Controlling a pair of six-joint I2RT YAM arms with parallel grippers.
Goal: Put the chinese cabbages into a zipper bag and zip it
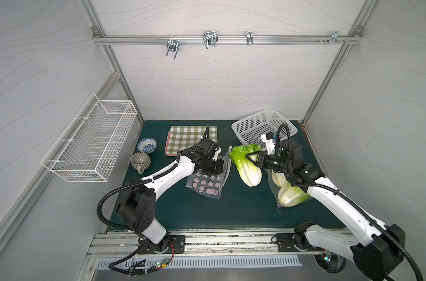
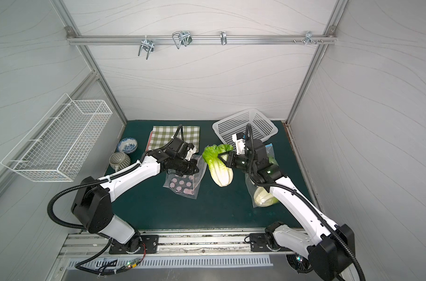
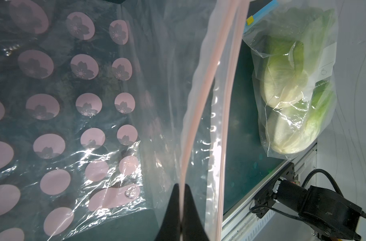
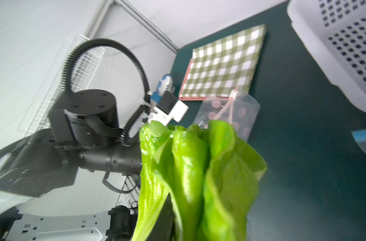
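Observation:
Near the middle of the table a Chinese cabbage is held by its leafy top, with my right gripper shut on it. Its green leaves fill the front of the right wrist view and hide most of my fingers. My left gripper is shut on the pink rim of the dotted zipper bag. The bag's two rims stand apart above the grip, and no cabbage shows inside. A second clear bag with cabbages in it lies at the right, partly under my right arm in the top left view.
A white basket stands at the back right. A checkered cloth on a pink board lies at the back left, with a blue bowl and a cup beside it. The front middle of the table is clear.

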